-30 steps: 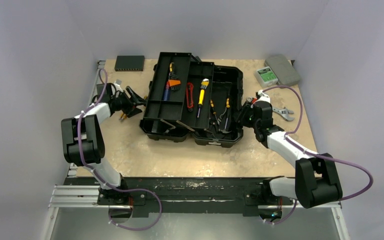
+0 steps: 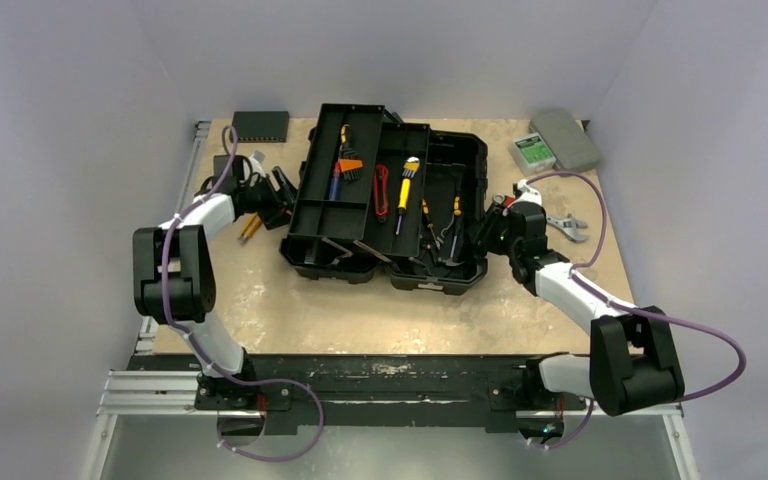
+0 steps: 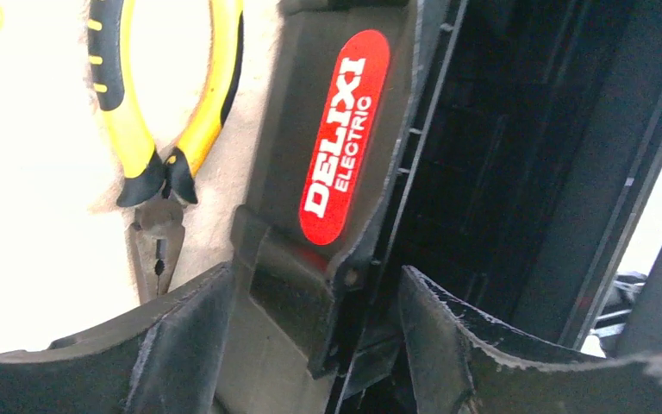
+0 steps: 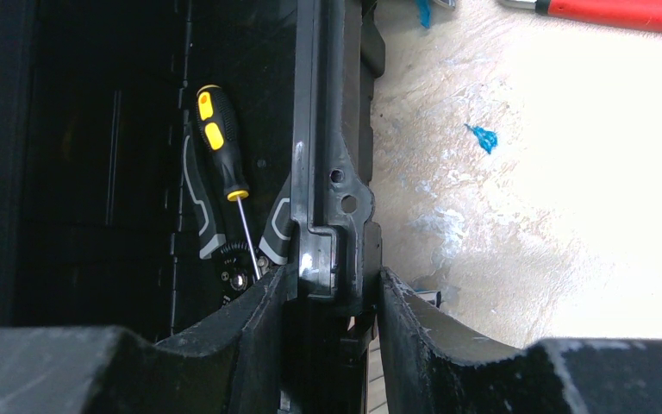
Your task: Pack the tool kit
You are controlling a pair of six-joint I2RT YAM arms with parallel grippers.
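The black tool box (image 2: 305,222) stands unfolded mid-table, its stepped trays holding a yellow-handled screwdriver (image 2: 403,196), a red cutter (image 2: 381,193) and other tools. At its left side, my left gripper is part open, fingers apart on either side of the wall with the red DELIXI label (image 3: 345,138); contact with the wall cannot be made out. My right gripper is shut on the box's right rim (image 4: 319,129). Beyond that rim, a black-and-yellow screwdriver (image 4: 220,138) and grey-handled pliers (image 4: 200,194) lie inside.
Yellow-handled pliers (image 3: 125,129) lie on the table left of the box. To the right are an adjustable wrench (image 2: 568,228), a green-and-white pack (image 2: 533,152) and a grey case (image 2: 566,140). A dark flat box (image 2: 260,126) sits at the back left. The front table strip is clear.
My left arm has moved right and slightly toward the back, bringing its gripper closer to the tool box's left side. The right arm and the box look almost unmoved.
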